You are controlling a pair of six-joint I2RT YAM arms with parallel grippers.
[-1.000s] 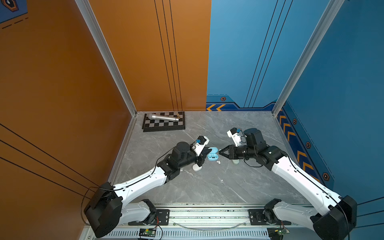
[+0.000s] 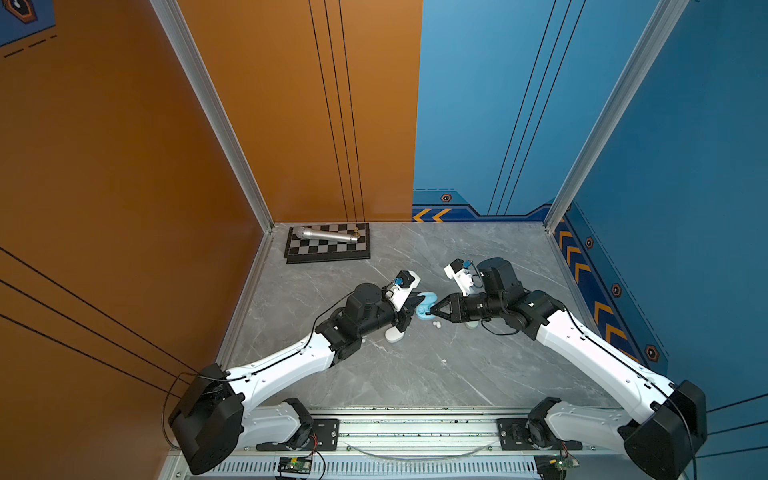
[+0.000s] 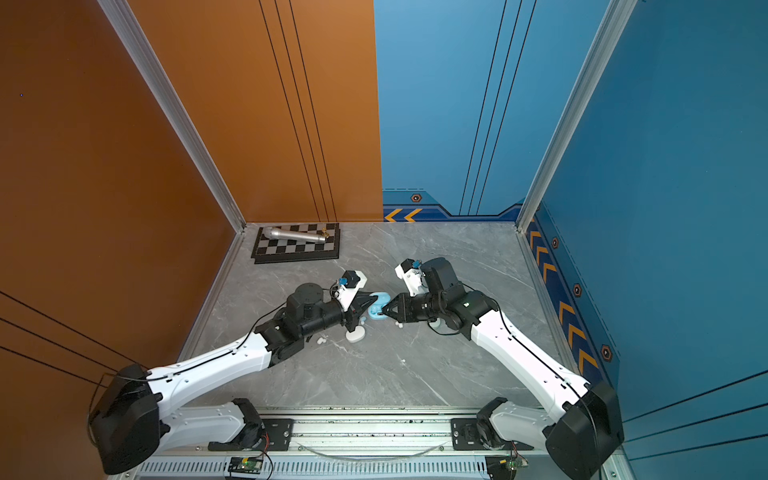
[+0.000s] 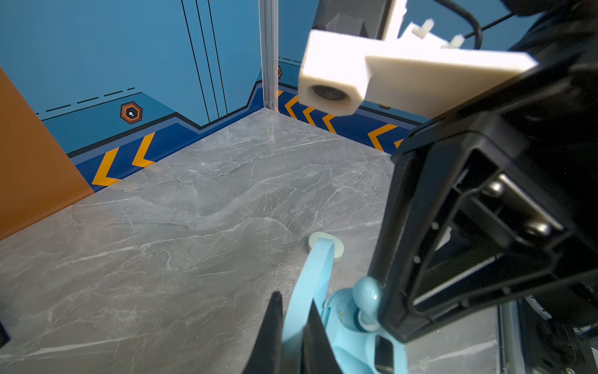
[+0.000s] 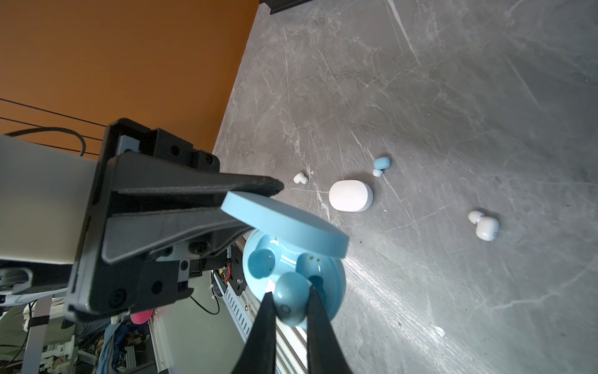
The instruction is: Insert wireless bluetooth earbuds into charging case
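A light blue charging case (image 2: 425, 305) hangs open between the two grippers. My left gripper is shut on the case by its lid (image 5: 286, 221). My right gripper is shut on a light blue earbud (image 5: 291, 293), which is over the case's open base (image 5: 330, 286) with its oval wells; whether it sits in a well I cannot tell. Another light blue earbud (image 5: 382, 163) lies on the table beside a white case (image 5: 350, 195). White earbuds (image 5: 487, 227) lie on the table too.
A checkered board (image 2: 328, 252) with a metal cylinder (image 2: 326, 234) stands at the back left. A pale oval object (image 4: 325, 243) lies beyond the case to the right. The back right and front of the table are largely clear.
My right gripper has moved left, onto the open case. My left gripper and the case have stayed nearly still.
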